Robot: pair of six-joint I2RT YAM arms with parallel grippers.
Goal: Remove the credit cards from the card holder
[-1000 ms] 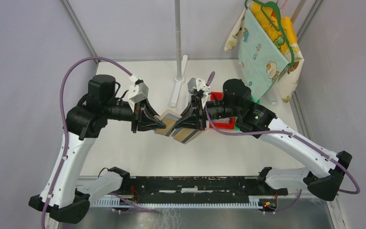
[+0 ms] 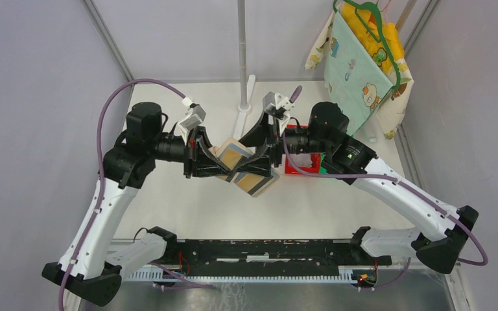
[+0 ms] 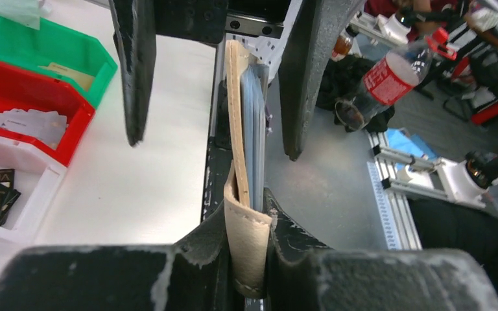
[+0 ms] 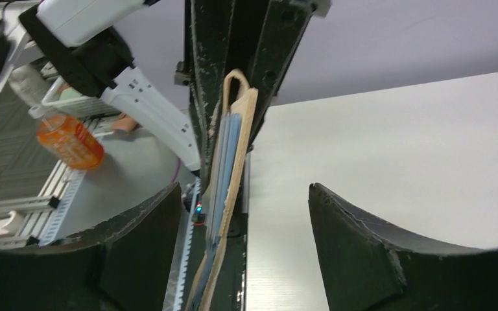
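Observation:
A tan-and-grey striped card holder is held in the air between both grippers at the table's middle. In the left wrist view its edge sits in my left gripper, shut on it, with blue-grey layers showing between tan covers. The right gripper's fingers stand apart either side of its upper end. In the right wrist view the holder lies between the open fingers of my right gripper. Whether those layers are cards cannot be told for sure.
Red, green and white trays stand at the right of the table. A white stand is at the back, and cloths on hangers hang back right. The front of the table is clear.
My left gripper has moved slightly right with the holder. My right gripper has shifted a little, and more of the striped holder shows below it.

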